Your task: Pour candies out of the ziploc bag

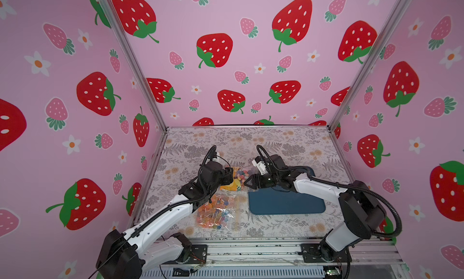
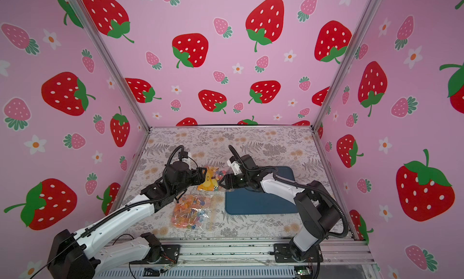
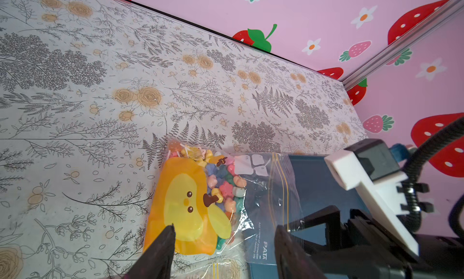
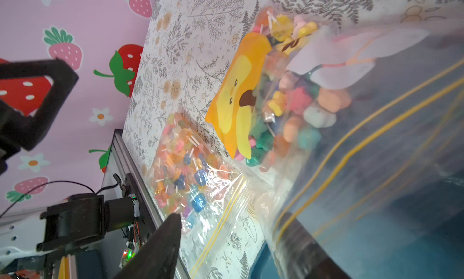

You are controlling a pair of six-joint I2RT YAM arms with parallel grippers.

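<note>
A clear ziploc bag with a yellow animal print (image 3: pixel 188 201) lies on the table, colourful candies (image 3: pixel 227 189) gathered at its left end. Its empty zip end (image 3: pixel 285 187) extends right over the edge of the blue tray (image 1: pixel 290 204). My left gripper stands open above the bag, with nothing visibly gripped. My right gripper is open at the zip end; the clear film with yellow zip lines (image 4: pixel 338 168) rises close to its camera and overlaps one finger (image 4: pixel 309 252). Whether that finger is inside the bag, I cannot tell.
A second clear bag of wrapped-looking candies (image 1: pixel 215 213) lies flat nearer the front, left of the tray. Free tabletop (image 1: pixel 193 143) stretches along the back. Both grippers are close together over the first bag.
</note>
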